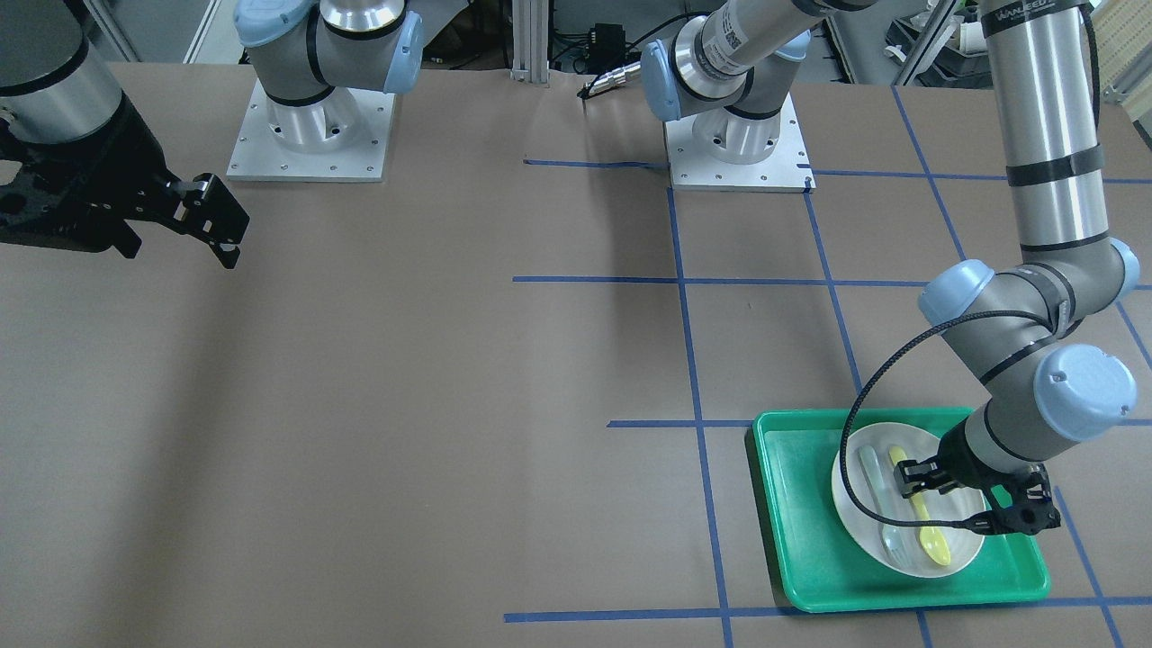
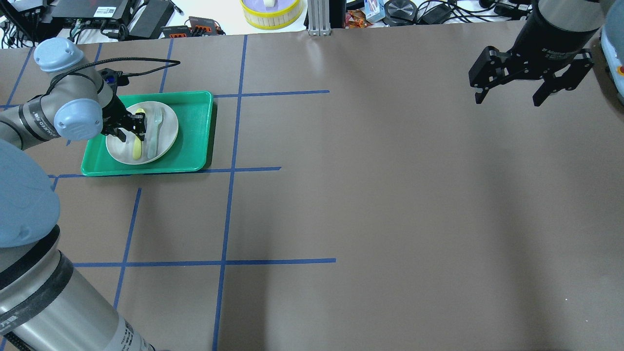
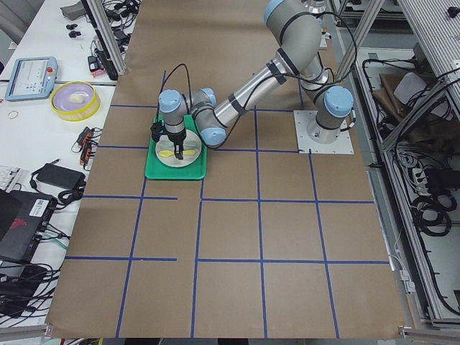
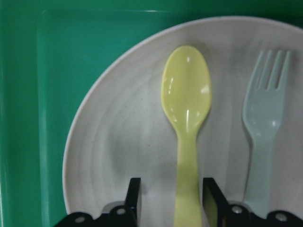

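A green tray (image 1: 799, 572) holds a white plate (image 4: 118, 142) with a yellow spoon (image 4: 186, 94) and a pale blue fork (image 4: 262, 118). In the left wrist view my gripper is open at the spoon's handle, one finger on each side, the right one very close to it. In the front view the gripper hangs low over the plate at the lower right, partly hiding the spoon's handle.
Another black gripper (image 2: 526, 73) is at the back right of the top view, away from the tray. The middle of the table (image 2: 409, 204) is clear. A yellow-rimmed container (image 3: 75, 111) stands on a white side table.
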